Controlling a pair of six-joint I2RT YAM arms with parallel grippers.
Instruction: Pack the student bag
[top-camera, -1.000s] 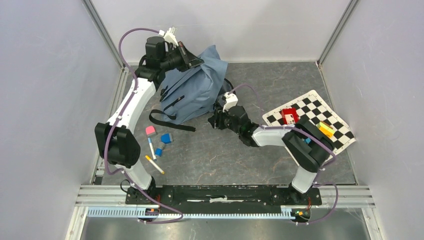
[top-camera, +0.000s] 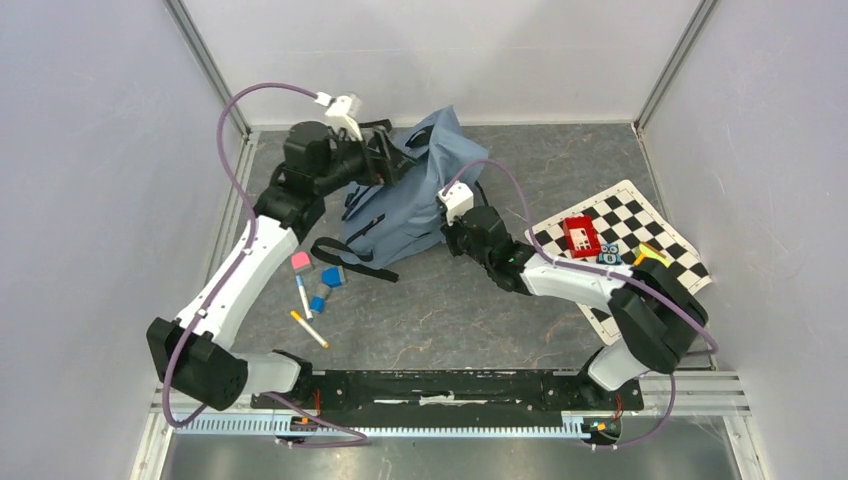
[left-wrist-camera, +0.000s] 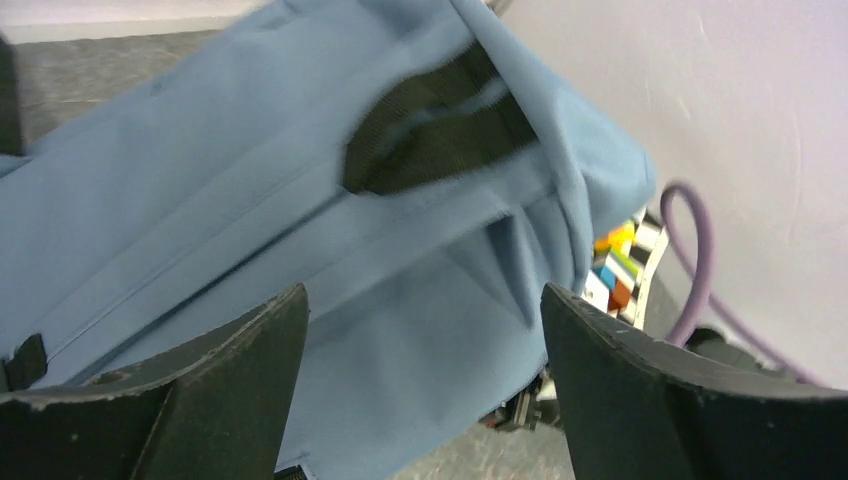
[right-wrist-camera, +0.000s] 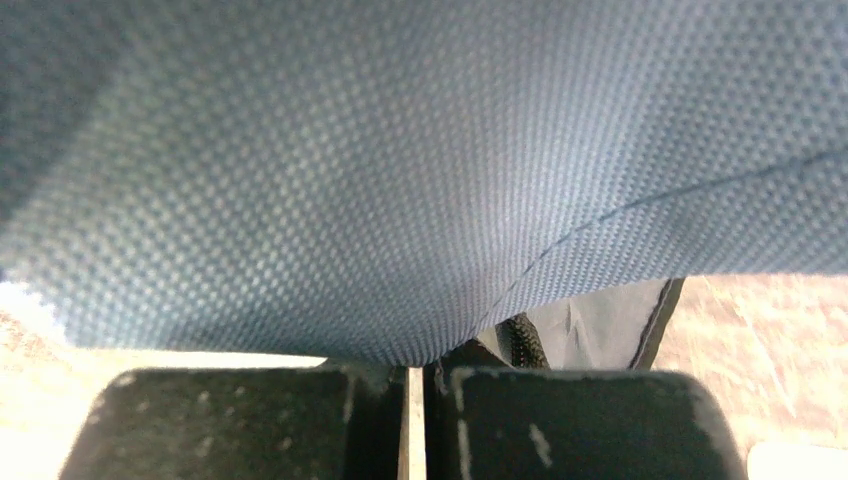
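Observation:
The blue-grey bag (top-camera: 405, 215) lies slumped at the back centre, its black straps trailing on the floor. Over its upper part, my left gripper (top-camera: 393, 160) has its fingers apart; in the left wrist view the fingers (left-wrist-camera: 235, 390) stand wide with no cloth between them, and the bag (left-wrist-camera: 200, 180) spreads beyond. At the bag's right side is my right gripper (top-camera: 450, 240). In the right wrist view its fingers are together, and the bag's fabric (right-wrist-camera: 400, 200) gathers down to the fingertips, pinched there. The inside of the bag is hidden.
On the left floor lie a pink block (top-camera: 301, 262), blue blocks (top-camera: 333, 276), a white-blue marker (top-camera: 304, 297) and a yellow marker (top-camera: 310, 329). A checkered board (top-camera: 625, 195) on the right bears a red box (top-camera: 581, 236) and a yellow item (top-camera: 652, 253). The front middle floor is clear.
The left gripper has let go of the bag's upper edge and moved toward the front. The right gripper has closed on the bag's side and shifted right, and the bag has slid right with it.

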